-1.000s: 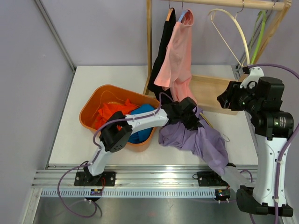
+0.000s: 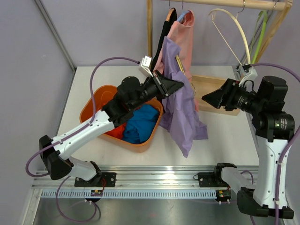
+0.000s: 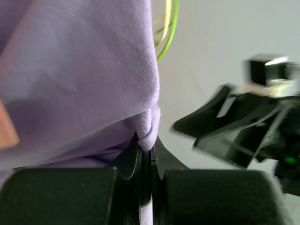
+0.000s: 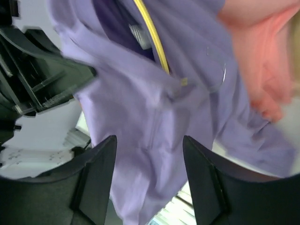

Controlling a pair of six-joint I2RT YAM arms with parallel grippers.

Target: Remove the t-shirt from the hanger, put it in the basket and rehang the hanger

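Note:
A purple T-shirt hangs from my left gripper, which is shut on it at a bunched fold, in front of the rail's hanging garments. A yellow hanger shows inside the shirt, its metal hook partly visible. My right gripper is part open to the right of the shirt, with nothing between its fingers. In the right wrist view its two fingertips point at the lower folds of the shirt.
Pink and black garments hang on the wooden rail, with empty hangers to the right. An orange basket with red and blue cloths stands left; a wooden tray sits behind.
My left gripper has risen from near the table and moved left, lifting the shirt and hanger. My right gripper has shifted down and left toward the shirt.

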